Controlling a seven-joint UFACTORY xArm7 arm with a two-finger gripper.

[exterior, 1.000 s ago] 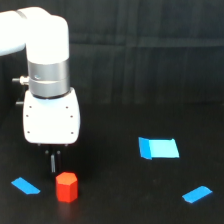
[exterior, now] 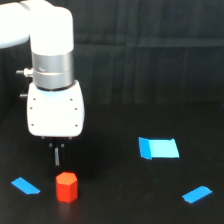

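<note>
A red block (exterior: 67, 187) sits upright on the dark table at the lower left. Above it and slightly left hangs the white end of my arm, with the gripper's (exterior: 57, 158) thin dark fingers pointing down. They appear behind the block and apart from it in the picture. Against the dark background, the gap between the fingers is too faint to judge.
To the right lies a light blue square (exterior: 164, 148) with a darker blue strip (exterior: 145, 148) along its left side. Blue tape marks lie at the lower left (exterior: 25, 186) and lower right (exterior: 197, 194). The table's middle is clear.
My arm and gripper have shifted slightly to the right and a little up in the picture. The red block and the blue pieces have not moved.
</note>
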